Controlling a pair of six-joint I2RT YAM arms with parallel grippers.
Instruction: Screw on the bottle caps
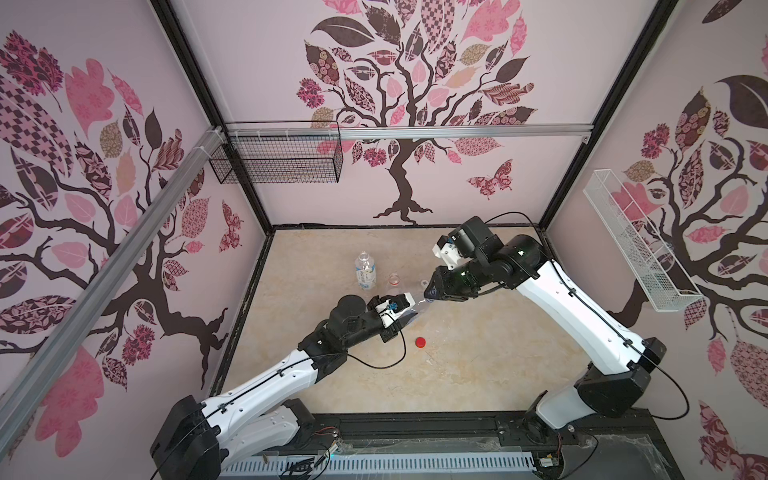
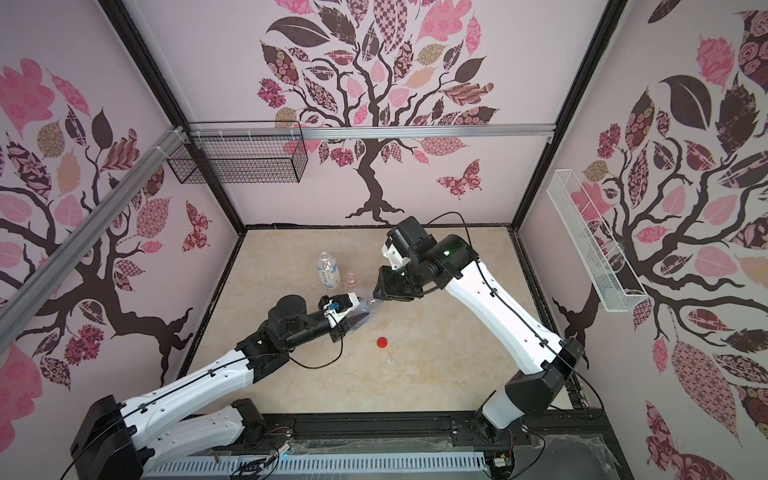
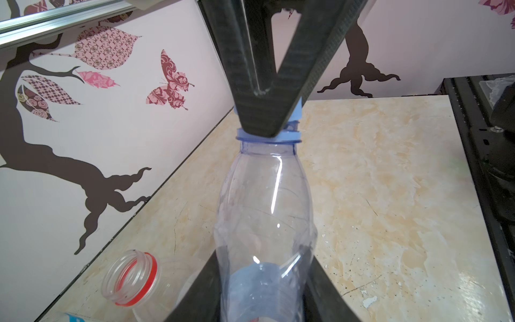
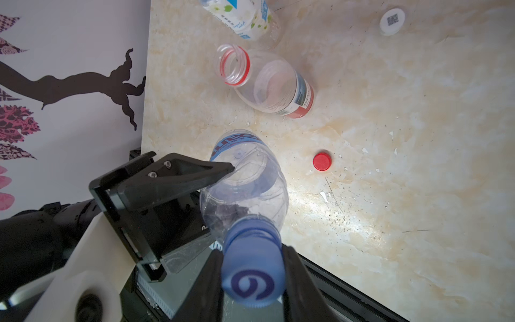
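My left gripper (image 1: 400,313) is shut on a clear plastic bottle (image 3: 265,209), tilted toward my right gripper (image 1: 432,289). The right gripper is shut on the blue cap (image 4: 252,273) at that bottle's mouth; whether it is fully seated I cannot tell. An open bottle with a red neck ring (image 4: 273,86) and a labelled bottle (image 1: 366,272) stand at the back. A red cap (image 4: 322,161) and a white cap (image 4: 392,21) lie on the table.
The beige table (image 1: 512,360) is clear at the front and right. A black wire basket (image 1: 276,156) and a white one (image 1: 640,240) hang on the walls above it.
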